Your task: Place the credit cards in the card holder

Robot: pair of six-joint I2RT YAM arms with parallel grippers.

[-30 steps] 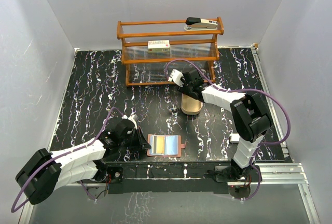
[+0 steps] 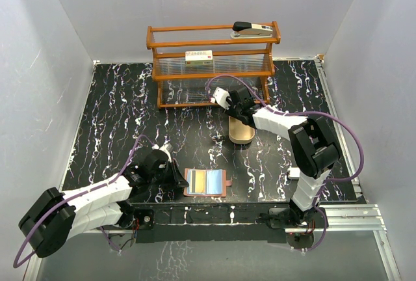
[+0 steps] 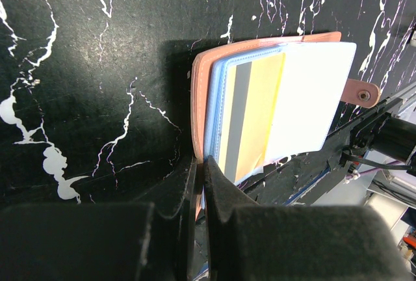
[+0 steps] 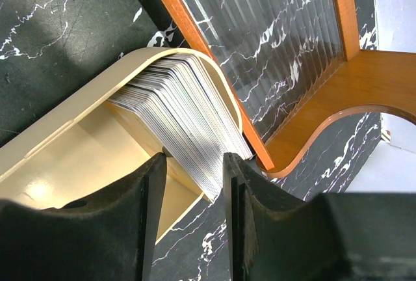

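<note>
The brown card holder [image 2: 228,183] lies open near the front edge, its blue-edged sleeves spread and a yellow card with a dark stripe [image 3: 246,112] inside one. My left gripper is shut on the holder's left edge. At the back, a cream box [image 2: 241,131] holds a stack of white cards [image 4: 188,115] leaning at one end. Over that box, my right gripper has its fingers part open in front of the stack. One finger [image 4: 155,170] is over the box's empty part, the other near the outer cards. No card is clearly gripped between them.
A wooden rack [image 2: 214,74] stands right behind the cream box, its frame close to the card stack. On its shelves are a stapler [image 2: 252,29] and a small box [image 2: 199,57]. The dark marble table [image 2: 195,141] is clear between holder and box.
The cream box has shifted very slightly right under my right gripper. Both arms look nearly still, and the holder stays where it was.
</note>
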